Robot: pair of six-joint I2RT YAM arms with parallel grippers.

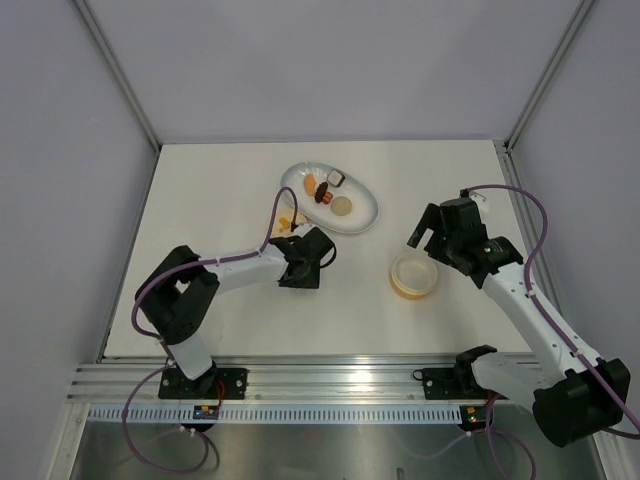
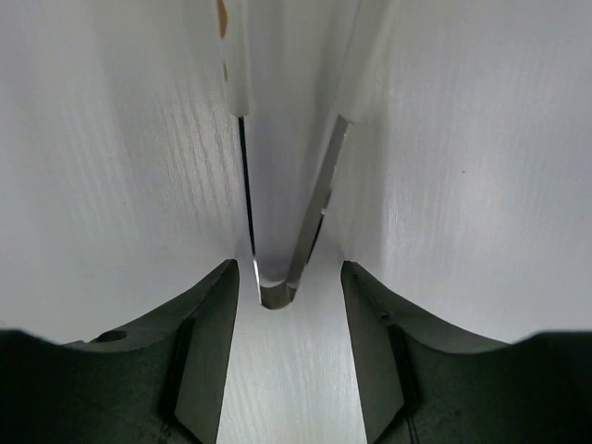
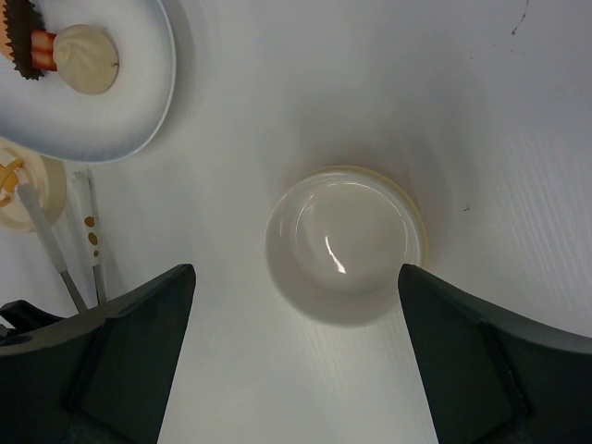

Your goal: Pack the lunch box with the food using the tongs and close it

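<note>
White tongs with steel tips [image 2: 314, 199] lie on the table in the left wrist view. My left gripper is part open around their tip, low at the table. My right gripper is open above a shallow round white container with a yellowish rim [image 3: 338, 242]; nothing is between its fingers. A white oval plate [image 1: 365, 208] at the back holds several food pieces. A round tub with yellow food [image 3: 28, 166] sits beside it, partly hidden by the left arm in the top view.
The table's left side and back right corner [image 1: 450, 170] are clear. The left arm reaches across the middle-left of the table; the right arm stands along its right edge.
</note>
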